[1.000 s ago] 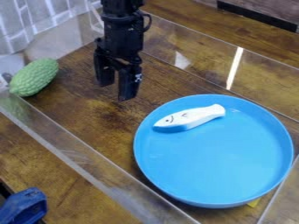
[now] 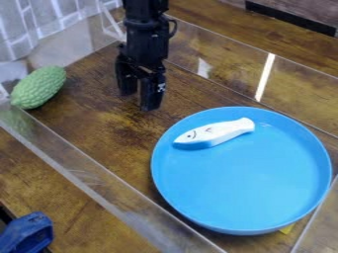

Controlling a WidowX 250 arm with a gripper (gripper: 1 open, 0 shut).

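Observation:
My black gripper (image 2: 140, 84) hangs at the top middle of the camera view, above the dark wooden floor of the tray. Its fingers point down, and whether they are open or shut is hard to tell. A white fish-shaped toy (image 2: 218, 131) lies on a large blue plate (image 2: 251, 193) at the lower right. A green bumpy oval object (image 2: 39, 87) lies at the left, by the tray's side, apart from the gripper.
A blue object (image 2: 26, 233) sits at the bottom left corner, outside the clear-walled tray. The wood (image 2: 106, 138) between the green object and the plate is bare.
The gripper has shifted and turned slightly. The plate, fish toy and green object have not visibly moved.

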